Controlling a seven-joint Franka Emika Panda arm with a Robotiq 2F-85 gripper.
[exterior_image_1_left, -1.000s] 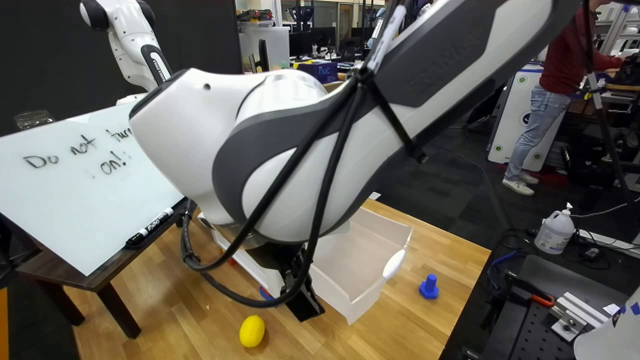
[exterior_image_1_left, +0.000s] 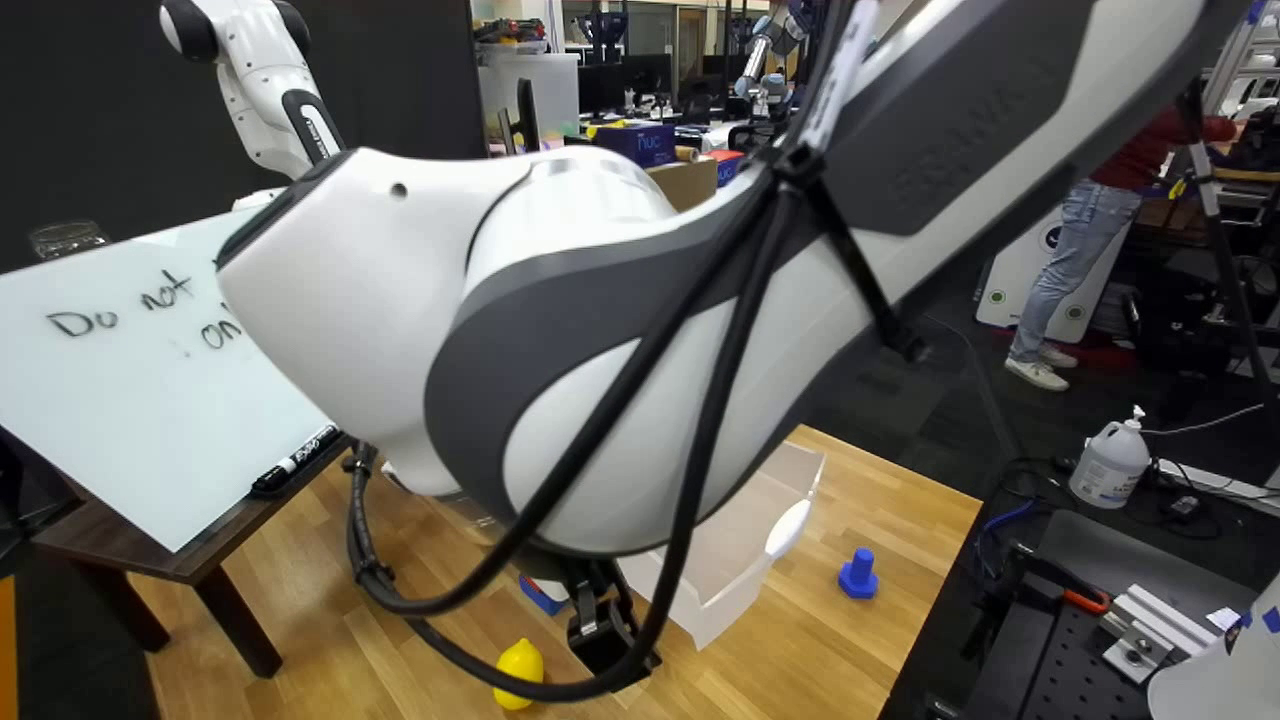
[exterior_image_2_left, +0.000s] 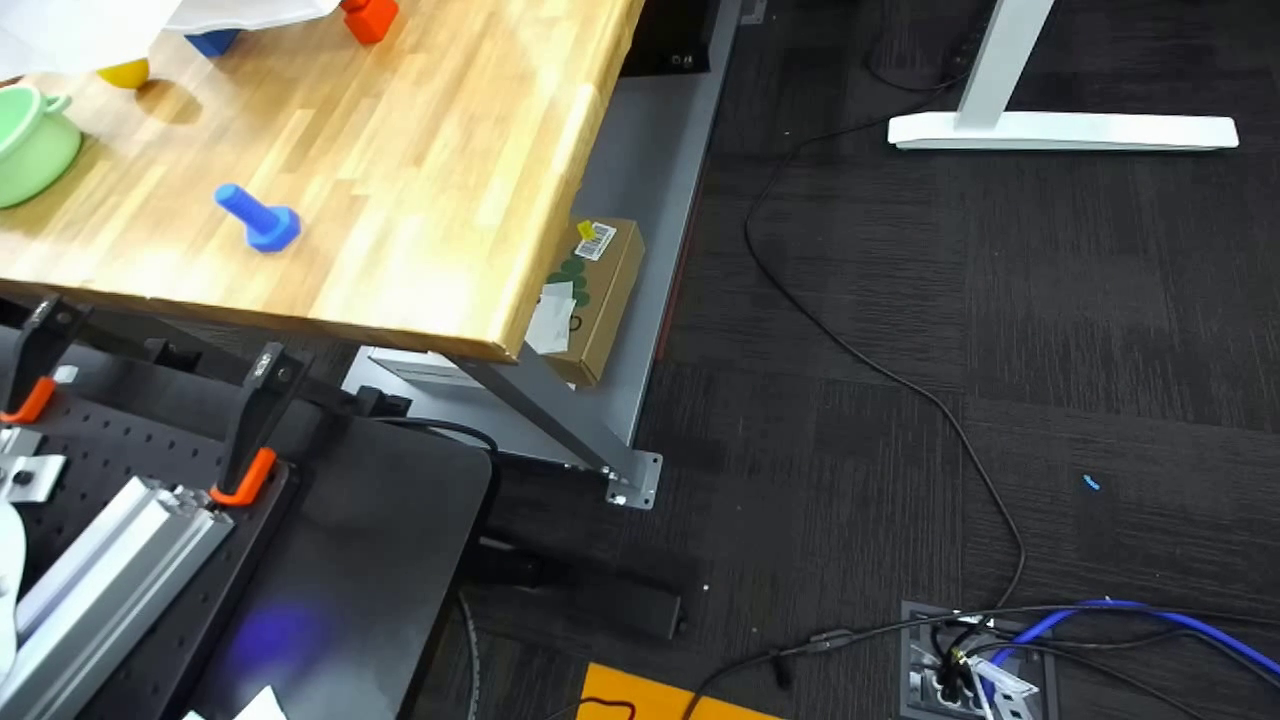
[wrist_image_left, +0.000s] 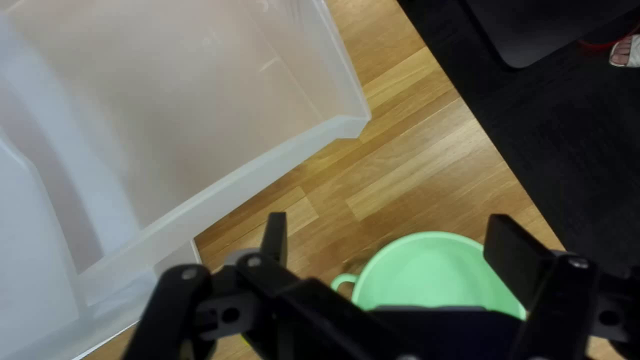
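Note:
My gripper stands open in the wrist view, with no object gripped between its fingers. Beyond and below the fingers, a light green pot (wrist_image_left: 429, 264) with a loop handle sits on the wooden table; part of the gripper covers its near side. A translucent white bin (wrist_image_left: 240, 186) fills the upper left of that view. Seen from exterior view 1, the gripper (exterior_image_1_left: 614, 642) hangs just in front of the bin (exterior_image_1_left: 732, 588), to the right of a yellow lemon (exterior_image_1_left: 519, 664). The arm's cable crosses the lemon.
A blue bolt-shaped piece (exterior_image_1_left: 858, 576) stands right of the bin. In exterior view 2, a red piece (exterior_image_2_left: 369, 20) lies further back on the table. A tilted whiteboard (exterior_image_1_left: 156, 372) rests on a dark stand at left. The table's right side is mostly bare.
The arm has come lower, and the gripper sits lower in exterior view 1. Its cable now passes over the lemon, and the arm covers more of the bin and the whiteboard.

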